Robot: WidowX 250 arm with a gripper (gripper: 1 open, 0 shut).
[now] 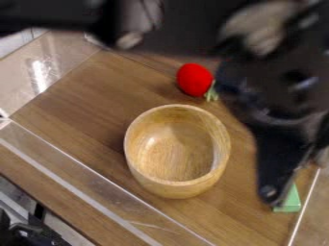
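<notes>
A dark, blurred gripper (272, 190) fills the upper right of the view, its lower tip hanging right of a wooden bowl (178, 154), over a green block (290, 202) that it mostly hides. Whether anything sits between its fingers cannot be seen. The bowl stands upright and looks empty. A red vegetable with a pale green stem (194, 80) lies behind the bowl.
The wooden surface (77, 115) is bare left of the bowl. Clear plastic walls (96, 192) run along its near and left edges. Dark arm parts cover the top of the view.
</notes>
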